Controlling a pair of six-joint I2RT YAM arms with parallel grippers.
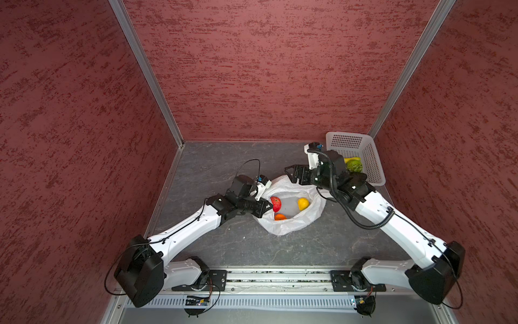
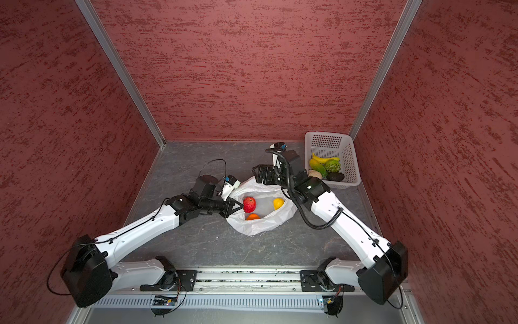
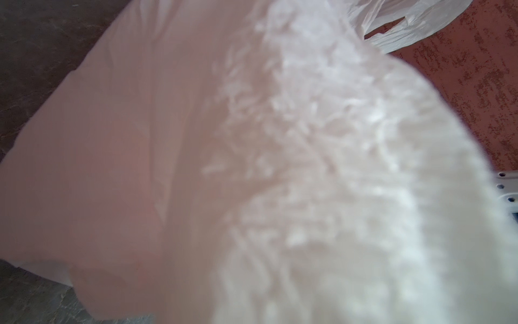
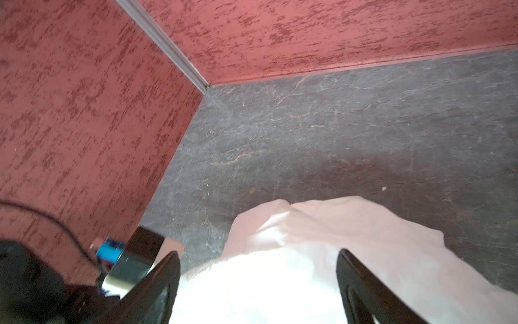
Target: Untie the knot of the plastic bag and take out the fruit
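The white plastic bag (image 1: pixel 294 221) lies open on the table, with a red fruit (image 2: pixel 249 203), a yellow fruit (image 2: pixel 278 203) and an orange fruit (image 2: pixel 252 217) visible inside. My left gripper (image 1: pixel 264 208) is shut at the bag's left edge; crumpled plastic fills the left wrist view, and whether any is pinched cannot be seen. My right gripper stands part open above the back right of the bag, with the plastic below its blurred fingers.
A grey basket (image 2: pixel 350 151) at the back right holds several fruits and vegetables, including bananas and a dark avocado. The table (image 1: pixel 210 162) is clear at the back left and front.
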